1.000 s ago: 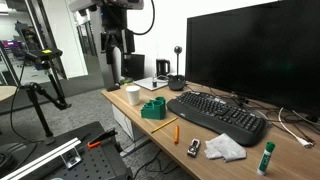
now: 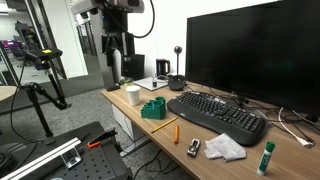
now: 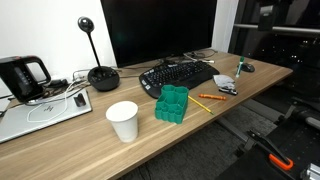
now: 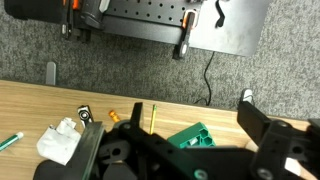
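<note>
My gripper (image 2: 121,82) hangs high over the near left side of the desk, clear of everything below it. In the wrist view its two dark fingers stand wide apart, so the gripper is open with nothing between them. A green compartment tray (image 3: 171,104) rests on the wooden desk beside a white cup (image 3: 123,122); part of the tray (image 4: 192,136) shows between the fingers from above. A yellow pencil (image 2: 163,126) and an orange marker (image 2: 177,133) lie near the front edge. Further right are a small dark-and-silver device (image 2: 194,147), a white cloth (image 2: 225,148) and an upright green marker (image 2: 265,158).
A black keyboard (image 2: 218,115) and a large monitor (image 2: 260,50) take up the back of the desk. A webcam on a stand (image 3: 103,76) and a black-and-silver appliance (image 3: 30,105) stand to the left. Bare wood (image 3: 65,150) lies around the cup.
</note>
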